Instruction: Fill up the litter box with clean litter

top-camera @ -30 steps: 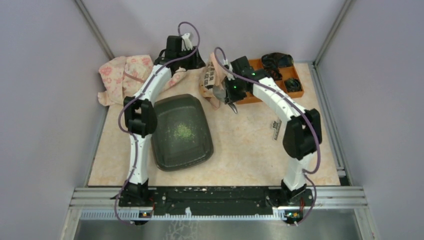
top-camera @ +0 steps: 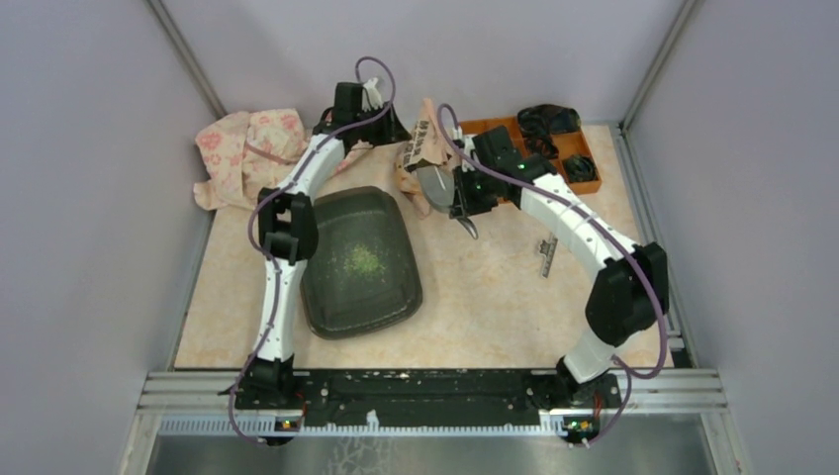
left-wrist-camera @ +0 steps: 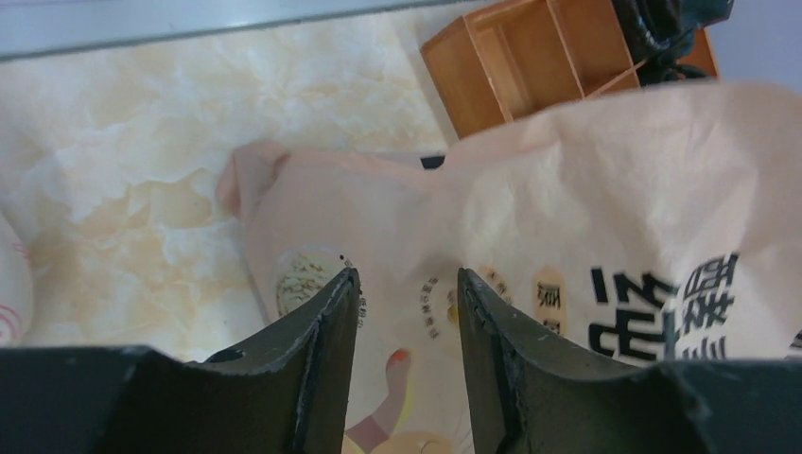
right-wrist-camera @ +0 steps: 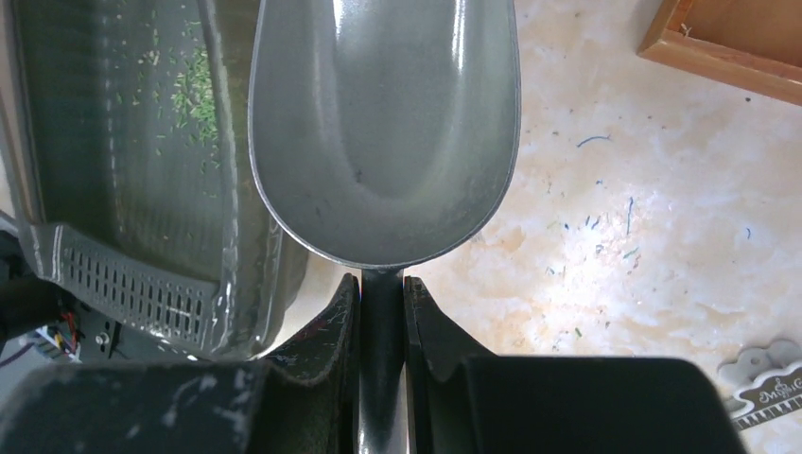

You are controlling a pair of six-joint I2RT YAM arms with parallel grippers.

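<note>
The dark green litter box (top-camera: 341, 297) lies at centre left, with a small patch of green litter (top-camera: 364, 261) on its floor. Behind it, at the back, stands the pink litter bag (top-camera: 425, 150) with black print. My left gripper is at the bag's left side, its fingers apart, and the bag fills the view behind the gap. A grey scoop (right-wrist-camera: 383, 142) is in my right gripper, which is shut on the handle. No litter shows in the scoop's bowl. In the top view the scoop is in front of the bag, partly overlapping it.
An orange-brown wooden tray (top-camera: 569, 148) holding dark bundles stands at the back right. A pink floral cloth (top-camera: 252, 148) lies at the back left. A small grey metal tool (top-camera: 548, 255) rests on the right side, and the front right of the table is clear.
The right arm has shifted slightly right and forward, carrying the scoop away from the bag. My left gripper has moved a little right, closer to the bag, whose upper part now leans differently.
</note>
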